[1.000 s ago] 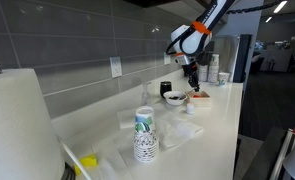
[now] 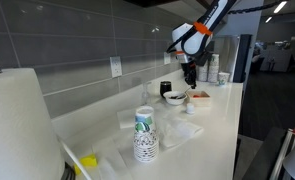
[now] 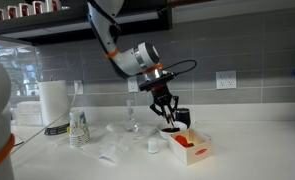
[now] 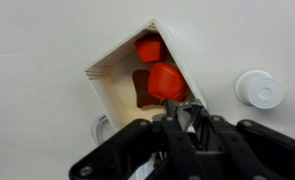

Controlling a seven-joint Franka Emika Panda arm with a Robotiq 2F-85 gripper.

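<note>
My gripper is above one edge of an open white box (image 4: 103, 72), pointing down. Its fingers are shut on a small greyish, shiny thing (image 4: 186, 117), mostly hidden by the fingers, so I cannot tell what it is. Inside the box lie red-orange pieces (image 4: 166, 80) and a flat brown piece. In exterior view 2 the gripper (image 3: 170, 117) hangs near the white bowl (image 3: 174, 131), just behind the box (image 3: 194, 153).
A small white jar (image 4: 259, 90) stands beside the box. A black container (image 2: 165, 87) is behind the bowl. Stacked patterned cups (image 2: 145, 138) and a white sheet (image 2: 180, 134) lie nearer exterior view 1. The right side of the counter (image 2: 215, 140) is clear.
The arm has shifted only slightly, staying over the area of the box and bowl. The objects on the counter look unmoved.
</note>
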